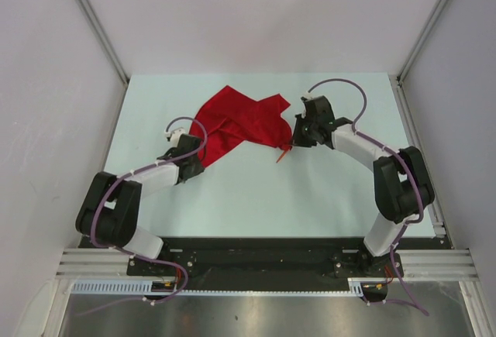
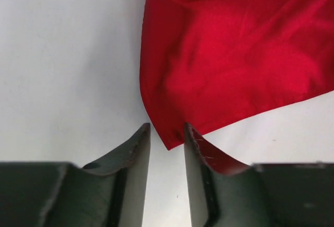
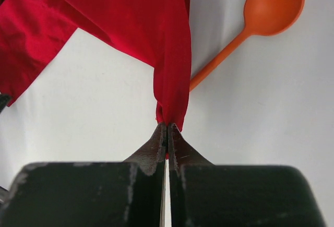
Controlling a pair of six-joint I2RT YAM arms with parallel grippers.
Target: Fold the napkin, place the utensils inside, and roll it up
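Observation:
The red napkin [image 1: 232,112] lies crumpled and spread on the white table. In the left wrist view, my left gripper is part open with its fingertips on either side of the napkin's lower corner [image 2: 171,139]. My right gripper is shut on a narrow folded end of the napkin [image 3: 172,81], as the right wrist view shows. An orange spoon [image 3: 271,5] lies beside that end, its handle passing under the red cloth; in the top view only a thin orange part [image 1: 282,155] shows below the napkin.
The white table [image 1: 256,197] is clear in front of the napkin. Dark edging [image 1: 256,248] runs along its front.

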